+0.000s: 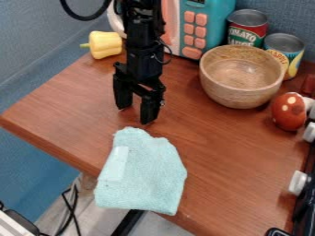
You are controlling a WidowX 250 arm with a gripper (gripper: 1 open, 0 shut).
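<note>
My black gripper [136,101] hangs low over the middle-left of the wooden table, its fingers apart and pointing down with nothing visible between them. A pale mint cloth [142,173] lies in front of it, near the table's front edge. To the right and behind the gripper sits a wooden bowl [240,81].
Behind stand a teal toy microwave [200,28], tomato can [246,30] and another can [285,48]. A yellow object [102,43] lies at the back left, a spotted red object [288,111] at the right. The left of the table [62,120] is otherwise clear.
</note>
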